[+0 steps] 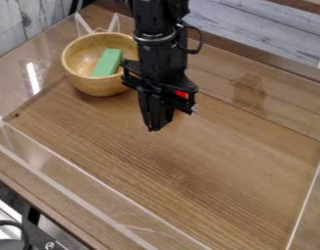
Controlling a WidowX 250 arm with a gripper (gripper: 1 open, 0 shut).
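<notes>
My black gripper point(157, 109) hangs in the upper middle over the wooden table, shut, with nothing visible between its fingers. Behind its body a small red object point(180, 94) shows in part, mostly hidden. A wooden bowl point(82, 69) stands at the upper left, holding a green block point(105, 62); the gripper is to the right of and in front of it.
The wooden table point(189, 186) is clear across the front and right. Raised rims run along its edges, with pale planks point(273, 29) beyond at the back right and at the upper left.
</notes>
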